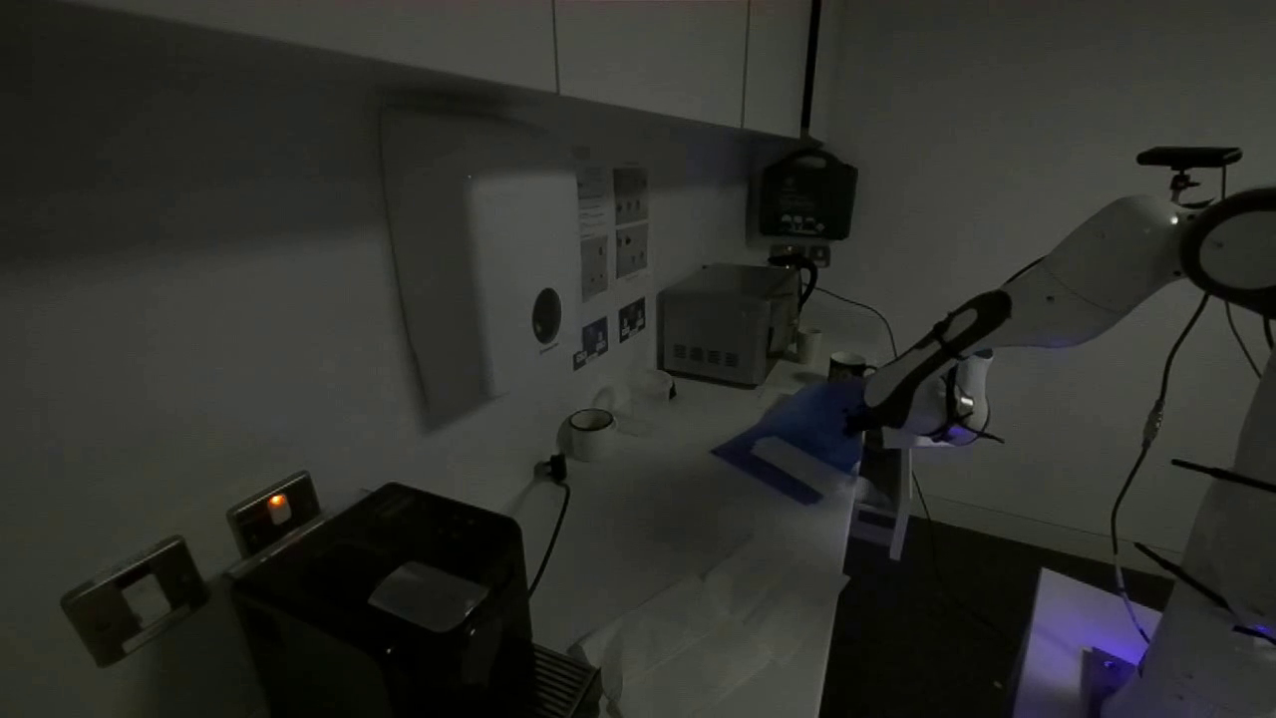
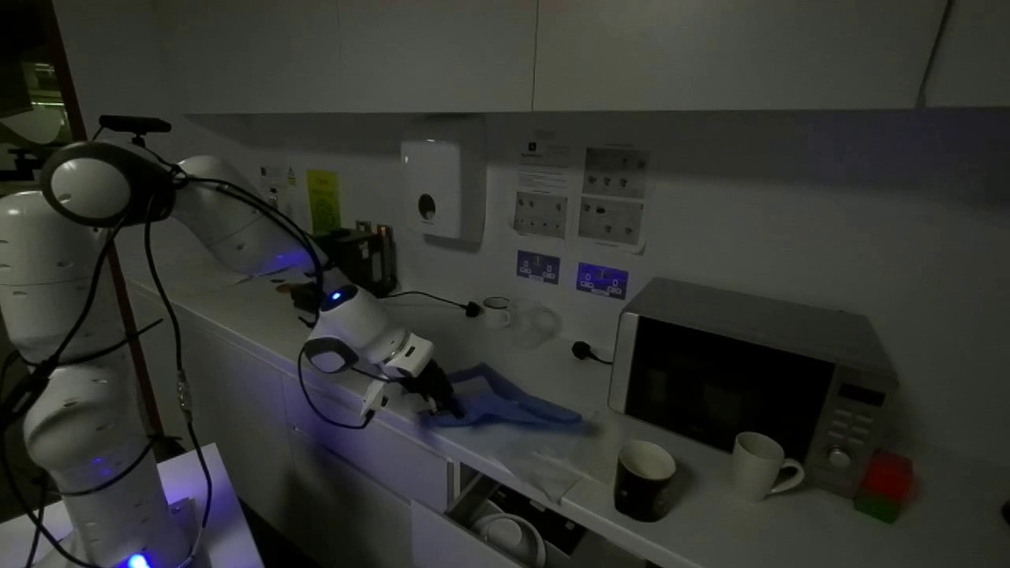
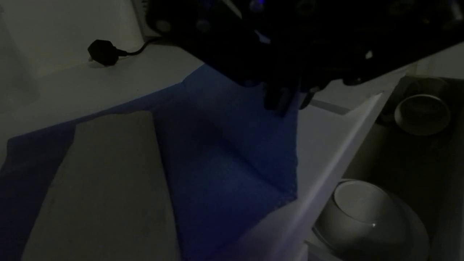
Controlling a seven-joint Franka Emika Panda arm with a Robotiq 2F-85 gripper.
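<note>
A blue cloth [image 3: 226, 143] lies partly folded on the worktop, one side lifted toward my gripper. The dark fingers are shut on its raised edge in the wrist view, though dim light hides the exact pinch. A pale flat strip [image 3: 108, 182] shows on the cloth's left part. In exterior view 2 the gripper [image 2: 449, 405] points down at the left end of the cloth [image 2: 511, 407], near the front edge. Exterior view 1 shows the cloth [image 1: 825, 419] rising to the gripper [image 1: 856, 419].
An open drawer with a white bowl [image 3: 365, 204] lies below the counter's front edge. Right of the cloth stand a dark mug [image 2: 644, 492], a white mug [image 2: 759, 468] and the microwave [image 2: 738, 369]. Behind are an enamel mug [image 2: 496, 312] and a black plug [image 3: 103, 52].
</note>
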